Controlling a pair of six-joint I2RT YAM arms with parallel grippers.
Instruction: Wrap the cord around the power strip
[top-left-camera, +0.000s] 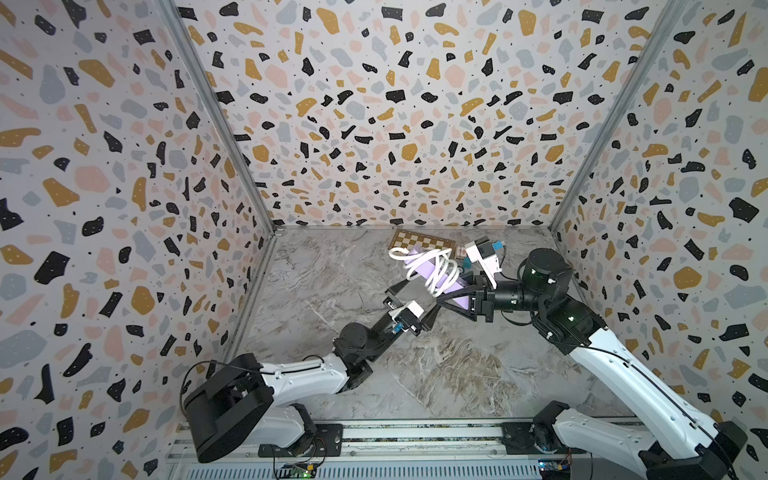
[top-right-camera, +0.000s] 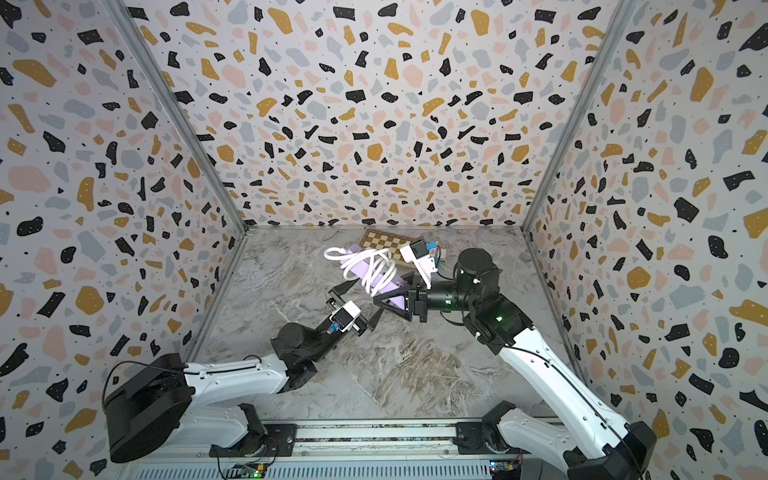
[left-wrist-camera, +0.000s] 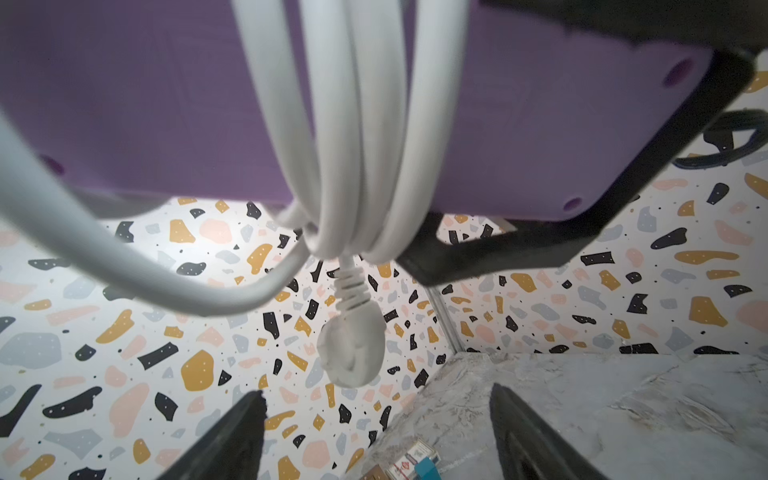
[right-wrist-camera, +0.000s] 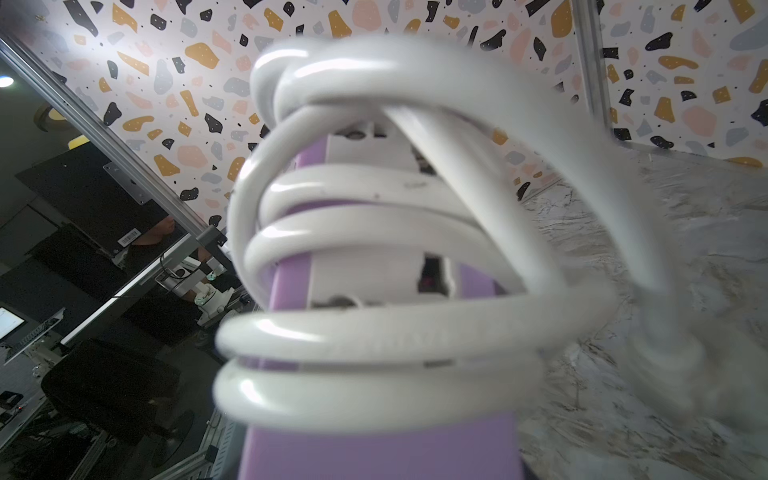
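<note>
The purple power strip (right-wrist-camera: 384, 456) is held up in the air at a tilt, my right gripper (top-left-camera: 464, 299) shut on its near end. Several loops of white cord (right-wrist-camera: 400, 334) go round its middle, and one looser loop (left-wrist-camera: 144, 264) bulges out past its far end. Under the strip, in the left wrist view, the plug (left-wrist-camera: 352, 344) hangs from the cord. My left gripper (top-right-camera: 360, 302) is open, below and to the left of the strip. Between its fingers there is only empty space, with the plug a little beyond and above.
At the back of the marble table lies a checkered board (top-left-camera: 416, 240), partly hidden behind the strip. Beside it are small things, one white with red marks and one teal (left-wrist-camera: 412, 457). The table's left half and front (top-left-camera: 448, 368) are clear.
</note>
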